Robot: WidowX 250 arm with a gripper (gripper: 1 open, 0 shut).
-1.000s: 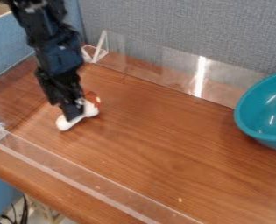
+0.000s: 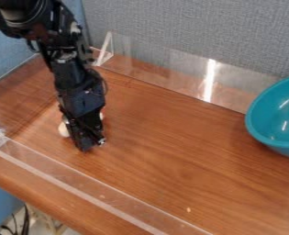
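Observation:
My black gripper [image 2: 85, 138] is low over the left part of the wooden table, its tip at or near the surface. A small white object [image 2: 64, 129] with some orange on it lies behind the gripper and is mostly hidden by it. I cannot see whether anything is between the fingers.
A teal bowl [image 2: 278, 119] stands at the right edge. Clear panels run along the back and front of the table, before a grey wall [image 2: 195, 37]. The middle and right of the table are otherwise clear.
My gripper has come down from above the white object to the table, and now covers most of that object.

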